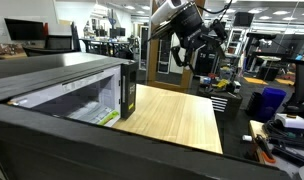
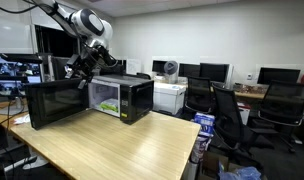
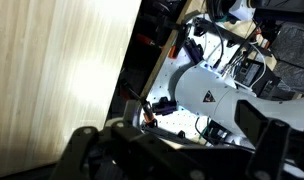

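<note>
A black microwave [image 2: 137, 98] stands on the wooden table, its door [image 2: 57, 101] swung wide open. In its pale interior lies something green and yellow [image 1: 89, 112], too small to make out. My gripper [image 1: 194, 66] hangs in the air above the table, apart from the microwave. In exterior view 2 the arm [image 2: 86, 22] reaches in from the left, above the open door. Dark fingers stand apart along the lower part of the wrist view, and nothing shows held between them.
The wooden table [image 2: 127, 150] is bare in front of the microwave. Beyond its edge, the wrist view shows a white robot part [image 3: 207, 95] and cables. Office chairs [image 2: 232, 112] and a cluttered floor lie past the table.
</note>
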